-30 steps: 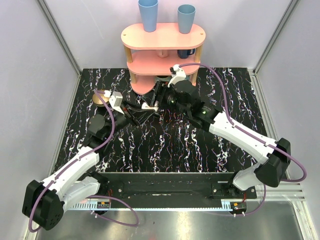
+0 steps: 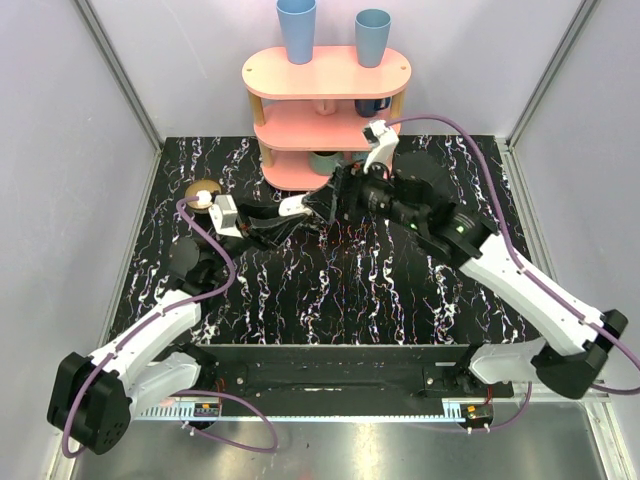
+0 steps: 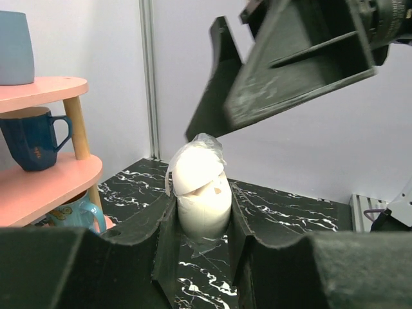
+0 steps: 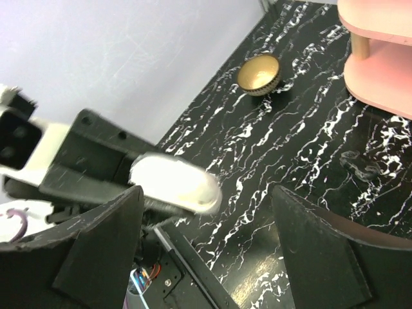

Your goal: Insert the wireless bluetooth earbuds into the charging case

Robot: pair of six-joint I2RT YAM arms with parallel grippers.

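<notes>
My left gripper is shut on the white charging case (image 3: 203,206), which sits in a clear cover and is held above the table. A seam divides the case's two rounded parts; whether its lid is fully closed cannot be told. Close beside the case in the top view is my right gripper (image 2: 322,198). Its fingers stand wide apart in the right wrist view, where the case (image 4: 177,181) appears past the left finger (image 4: 106,248). From the left wrist view, dark right fingers (image 3: 293,71) loom just above the case. No earbud can be made out.
A pink shelf (image 2: 327,75) with cups stands at the back. A small gold bowl (image 4: 259,72) rests at the table's left. Some clear, see-through thing (image 4: 360,166) lies on the black marbled table (image 2: 360,300). The front half is clear.
My right gripper and arm have shifted right and toward the front, and its wrist has turned. The left gripper and case have moved only slightly, with the case still held.
</notes>
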